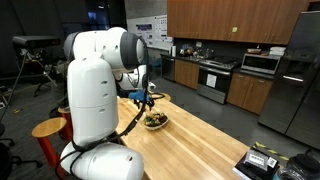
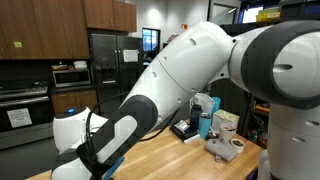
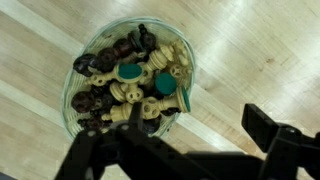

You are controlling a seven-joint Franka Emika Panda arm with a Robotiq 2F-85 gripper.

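Note:
A round woven basket full of light and dark wooden chess pieces lies below my gripper in the wrist view. Several pieces show green felt bases, among them a light piece near the basket's right side. My fingers stand wide apart, with nothing held between them. In exterior view 1 the basket rests on the wooden table, and the gripper hangs just above it. The arm hides both gripper and basket in exterior view 2.
Bare wooden tabletop stretches to the right of the basket. A black device sits at the table's far right end. In exterior view 2, a blue cup and a grey object stand on the table.

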